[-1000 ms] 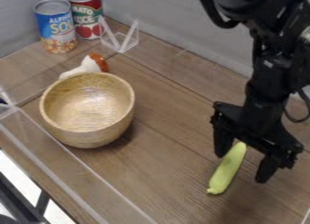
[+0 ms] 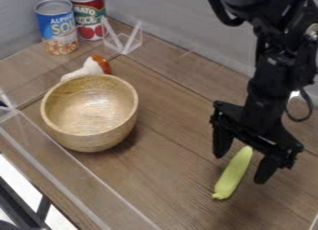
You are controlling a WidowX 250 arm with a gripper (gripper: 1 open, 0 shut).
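Note:
My black gripper (image 2: 243, 159) is low over the right side of the wooden table, its two fingers standing apart on either side of the upper end of a long pale green vegetable (image 2: 229, 180), which lies on the table. The fingers are open. A pale wooden bowl (image 2: 87, 122) sits at the left, well apart from the gripper.
An Alphabet soup can (image 2: 59, 29) and a red can (image 2: 87, 15) stand at the back left. A white and orange object (image 2: 89, 70) lies behind the bowl. The middle of the table (image 2: 162, 113) is clear.
The gripper has shifted very slightly over the green vegetable, which stays where it was. The other objects have not moved.

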